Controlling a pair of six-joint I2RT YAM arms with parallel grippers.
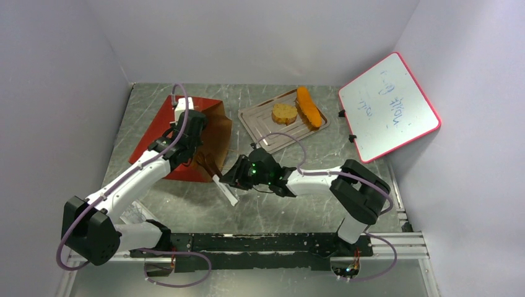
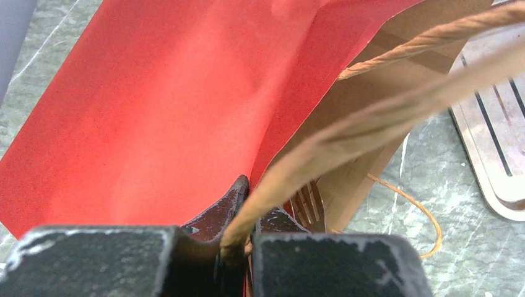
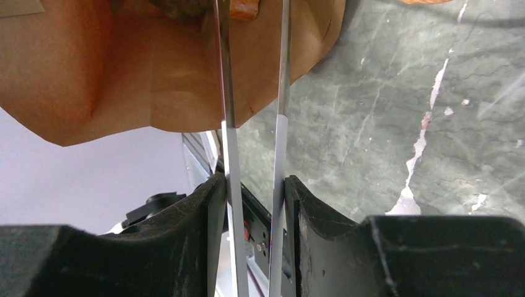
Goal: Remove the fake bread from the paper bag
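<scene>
The paper bag (image 1: pixel 148 133) lies on its side, red outside and brown inside, its mouth turned to the right. My left gripper is shut on the bag's twisted rope handle (image 2: pixel 322 148) at the edge of the mouth. Tongs with white handle ends (image 1: pixel 225 190) sit in my right gripper, whose fingers press on both arms; the arms stand apart. Their fork-like tip (image 2: pixel 308 204) reaches into the bag mouth. Inside, between the tong arms, part of an orange-brown piece of fake bread (image 3: pixel 244 8) shows; most of it is hidden.
A metal tray (image 1: pixel 255 127) at the back holds a fake bread slice (image 1: pixel 284 113) and a long orange loaf (image 1: pixel 308 107). A whiteboard (image 1: pixel 390 105) leans at the right. Bare counter lies between the tray and my right arm.
</scene>
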